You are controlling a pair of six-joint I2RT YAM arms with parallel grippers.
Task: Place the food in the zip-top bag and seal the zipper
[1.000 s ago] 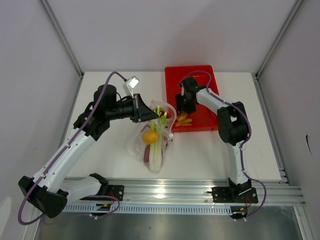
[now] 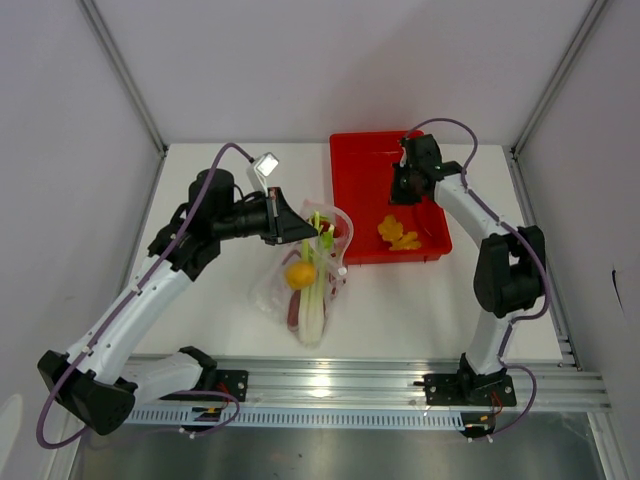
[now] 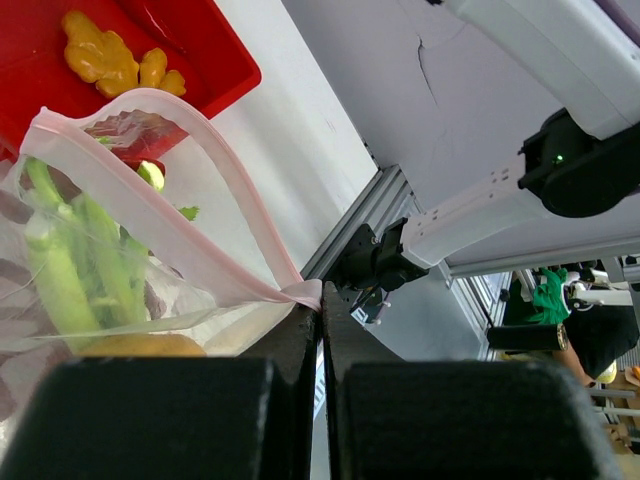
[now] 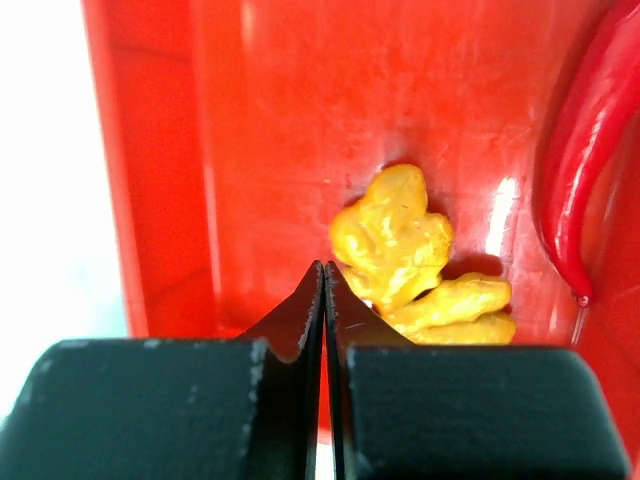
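The zip top bag (image 2: 270, 290) lies open on the table, holding celery (image 2: 311, 320), a yellow round food (image 2: 301, 275) and reddish items. My left gripper is shut at the bag's pink zip rim (image 3: 175, 235), which appears pinched at its tips. In the red bin (image 2: 360, 160), yellow lumpy pieces (image 4: 395, 235) lie beside a red chili (image 4: 590, 130). My right gripper hangs over the bin near the yellow pieces, shut with nothing visible between its fingers.
The white table (image 2: 200, 310) is clear left of the bag and at the front right. Walls border both sides and the back.
My right gripper has moved right and up, away from the bin's lower left. The yellow pieces now sit further right in the bin. The left arm is unchanged.
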